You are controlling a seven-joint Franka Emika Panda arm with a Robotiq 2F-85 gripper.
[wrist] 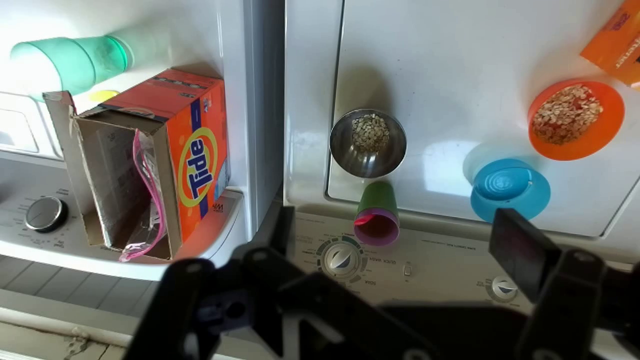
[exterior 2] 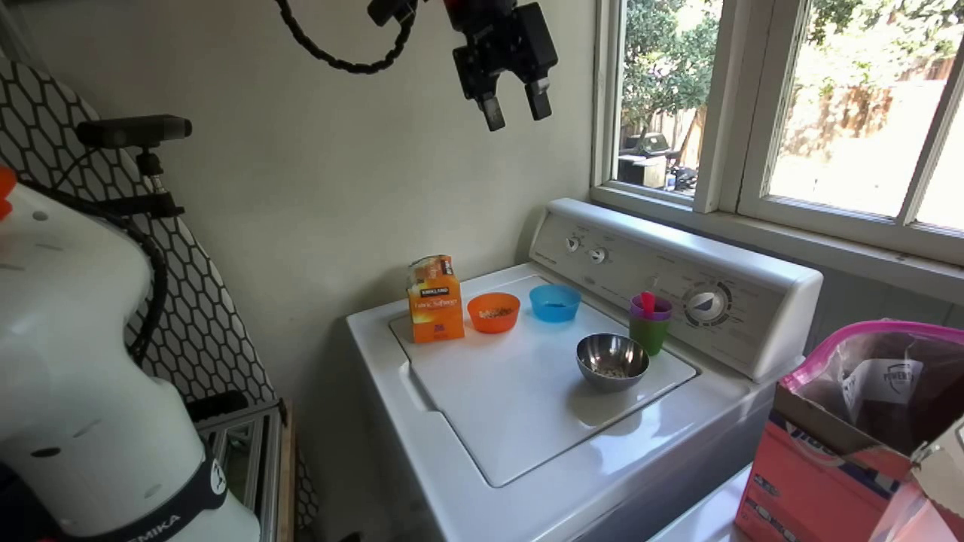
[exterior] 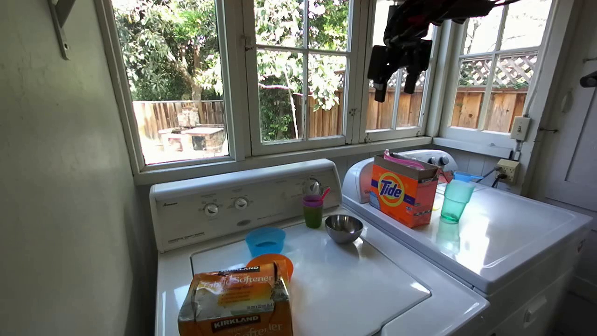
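Observation:
High above the washer, my gripper (exterior 2: 516, 110) is open, its fingers apart and nothing between them. On the washer lid stands a steel bowl (wrist: 367, 143) holding some oats. Behind it is a green cup (wrist: 378, 198) with a purple rim and a red-pink handle sticking out. A blue bowl (exterior 2: 555, 303) looks empty from above. Beside it an orange bowl (exterior 2: 493, 312) contains more oats. The orange fabric softener box (exterior 2: 436, 299) is at the lid's wall-side end and partly hides the orange bowl in the first exterior view.
An open Tide box (exterior: 405, 189) stands on the neighbouring machine, with a translucent green cup (exterior: 456, 200) beside it. The washer's control panel (exterior: 246, 201) rises behind the bowls. The lid's front half is clear (exterior 2: 506, 424).

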